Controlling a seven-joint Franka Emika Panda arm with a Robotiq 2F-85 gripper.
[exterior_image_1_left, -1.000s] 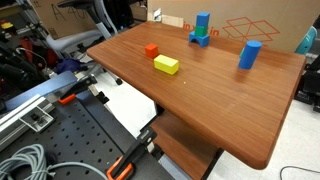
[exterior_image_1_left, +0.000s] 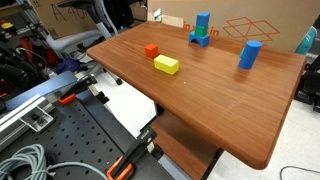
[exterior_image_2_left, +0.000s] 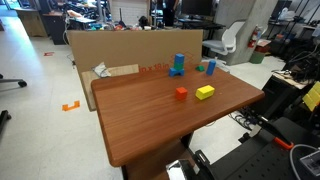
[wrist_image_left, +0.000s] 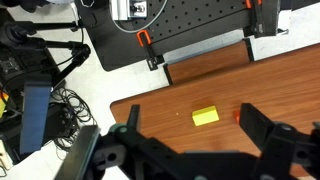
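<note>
A yellow block (exterior_image_1_left: 166, 64) lies on the brown wooden table, with a smaller red block (exterior_image_1_left: 151, 49) close by. Farther back stands a small blue-and-green stack (exterior_image_1_left: 201, 28), and a blue cup-like object (exterior_image_1_left: 250, 54) is upright to its right. Seen from above in the wrist view, my gripper is open, its dark fingers wide apart at the bottom. Between and beyond them the yellow block (wrist_image_left: 205, 116) shows on the table below, clear of the fingers. A bit of the red block (wrist_image_left: 239, 116) appears beside the right finger. Nothing is held.
A cardboard panel (exterior_image_2_left: 120, 49) stands along the table's back edge. Much of the tabletop (exterior_image_1_left: 230, 100) is bare. A dark perforated base (exterior_image_1_left: 85, 135) with red-and-black clamps sits alongside the table, separated by a gap. White cable (exterior_image_1_left: 30, 160) lies coiled on that base.
</note>
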